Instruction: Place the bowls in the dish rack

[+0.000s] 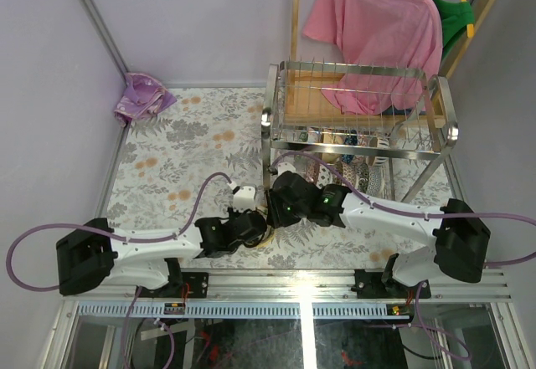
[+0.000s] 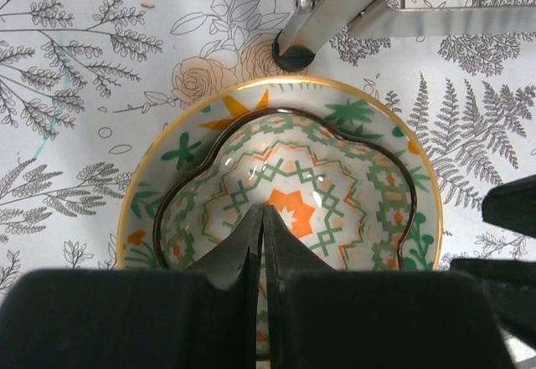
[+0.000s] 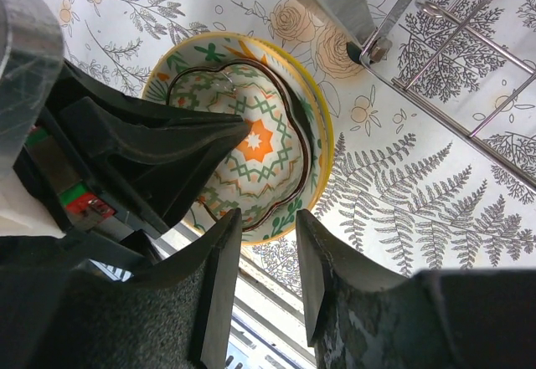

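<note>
A patterned bowl with a wavy dark rim (image 2: 335,193) (image 3: 260,168) sits nested in a yellow-rimmed bowl (image 2: 142,218) (image 3: 322,176) on the floral surface by the dish rack's front left leg. My left gripper (image 1: 241,217) is shut over the bowls, nothing visible between its fingers; in the right wrist view it reaches across them. My right gripper (image 1: 276,210) stands open just right of the bowls.
The two-tier rack (image 1: 356,151) holds several dishes on its lower level. A purple cloth (image 1: 142,97) lies at the back left, and shirts hang behind the rack. The surface at the left is clear.
</note>
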